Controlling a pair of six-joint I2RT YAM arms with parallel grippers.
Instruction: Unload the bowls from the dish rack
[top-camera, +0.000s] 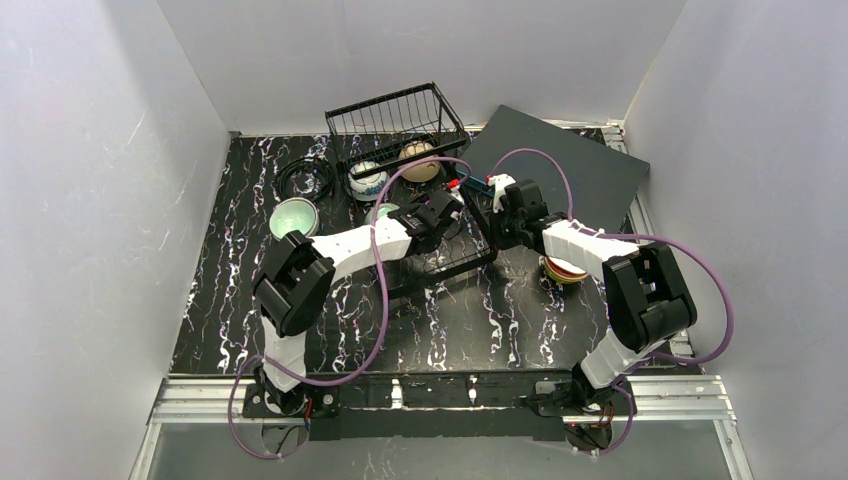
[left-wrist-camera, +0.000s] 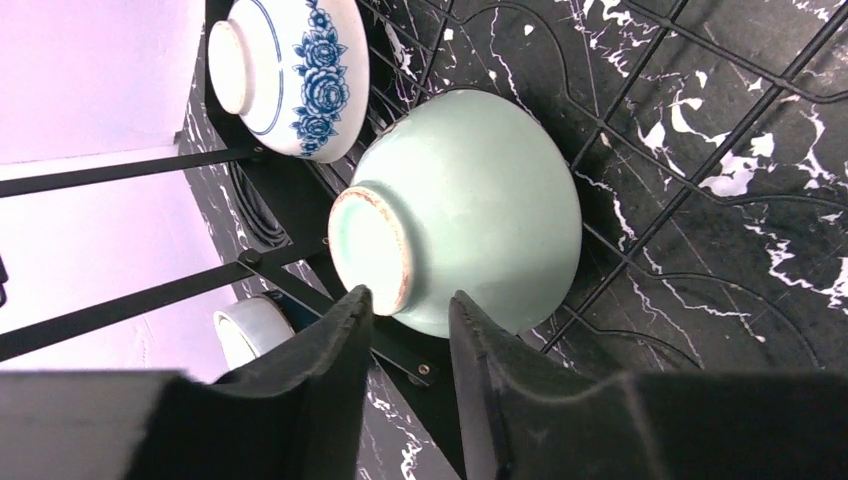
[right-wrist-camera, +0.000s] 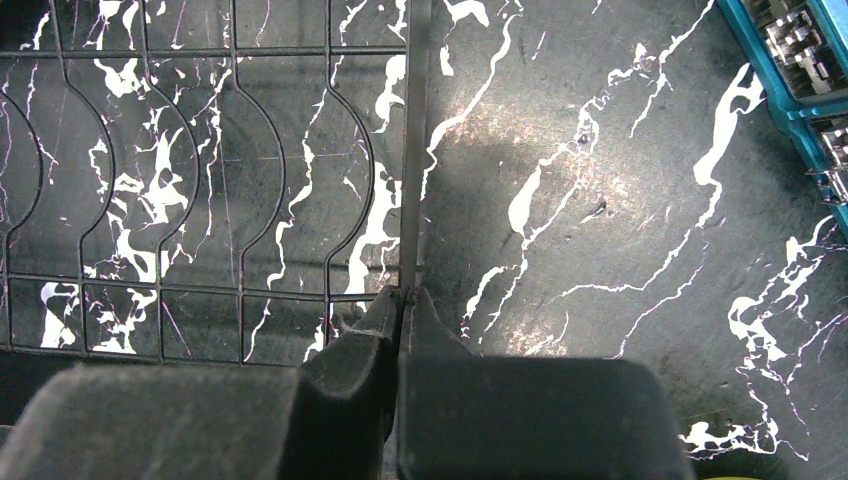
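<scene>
The black wire dish rack (top-camera: 440, 272) holds a pale green bowl (left-wrist-camera: 490, 200), tipped on its side with its foot toward the rack's side bar. Beyond it in the rack leans a white bowl with blue flowers (left-wrist-camera: 300, 80); a tan bowl (top-camera: 418, 163) sits at the rack's back. My left gripper is partly open just short of the green bowl's foot, nothing between its fingertips. On the right side, my right gripper is shut on the rack's thin side rail (right-wrist-camera: 413, 150).
A light green bowl (top-camera: 293, 218) stands on the counter left of the rack, near a coiled black cable (top-camera: 303, 178). Stacked dishes (top-camera: 565, 270) sit under the right arm. A dark board (top-camera: 570, 160) lies at the back right. The front counter is clear.
</scene>
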